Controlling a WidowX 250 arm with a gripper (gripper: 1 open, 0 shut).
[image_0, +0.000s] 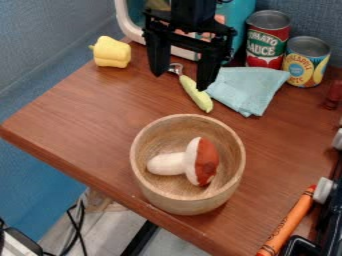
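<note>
The black gripper (183, 68) hangs at the top middle over the back of the table, its two fingers spread apart with nothing seen between them. Just below it lies a small spoon (175, 69) with a pale yellow-green handle. A toy mushroom (187, 162) with a red cap rests inside the wooden bowl (152, 192) near the front.
A yellow pepper (110, 52) sits at the back left. A blue cloth (249, 88), tomato sauce can (267, 42), second can (306, 63) and small red bottle (334, 96) are at back right. An orange crayon (286, 228) lies front right. The left table (74, 125) is otherwise clear.
</note>
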